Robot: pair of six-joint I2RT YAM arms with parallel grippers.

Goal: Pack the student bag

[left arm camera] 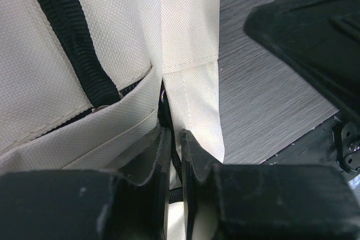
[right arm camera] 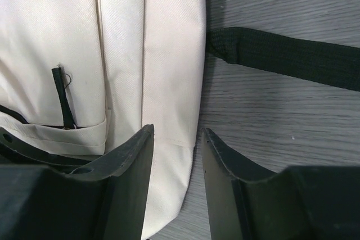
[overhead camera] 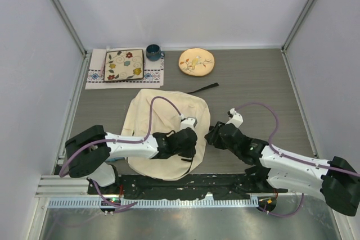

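A cream canvas bag (overhead camera: 152, 111) lies flat on the dark wood surface, with black zips and straps. My left gripper is down on its right side, fingertips close together at a black zip beside a fabric flap; whether anything is between them is unclear. My right gripper stands open over the bag's right edge and the bare wood, nothing between its fingers. A black strap (right arm camera: 292, 60) reaches out from under the bag to the right.
At the back stand a floral case (overhead camera: 123, 64) on a patterned mat (overhead camera: 152, 80), a blue mug (overhead camera: 153, 52) and a round bird-patterned item (overhead camera: 196, 62). Right of the bag the wood is mostly clear.
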